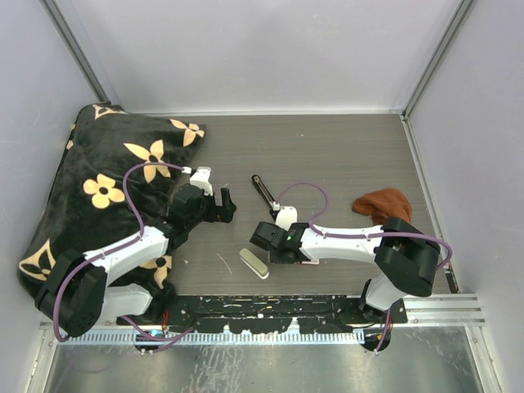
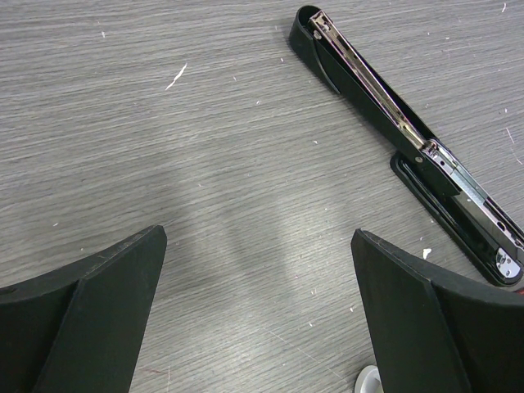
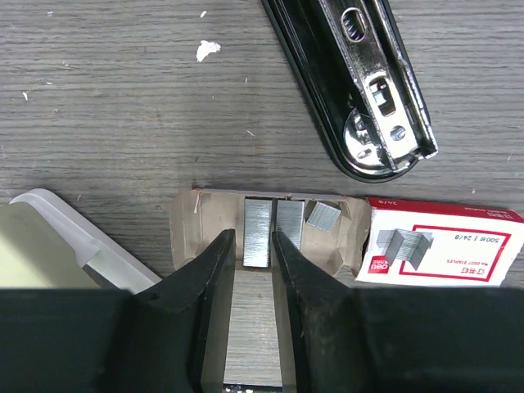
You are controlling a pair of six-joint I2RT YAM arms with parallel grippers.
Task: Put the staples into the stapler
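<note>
The black stapler lies opened out on the table, its metal channel exposed; its near end shows in the right wrist view. Below that end sits the staple box's open tray, holding two strips side by side and a short piece. My right gripper is over the tray, fingers narrowly open, with one staple strip showing between the fingertips. A gap shows on the strip's left; contact cannot be told. My left gripper hangs wide open and empty over bare table, left of the stapler.
The red-and-white box sleeve joins the tray's right, bearing a printed picture of staples. A pale green and white object lies left of the tray. A brown cloth is at right, a dark flowered blanket at left. The back table is clear.
</note>
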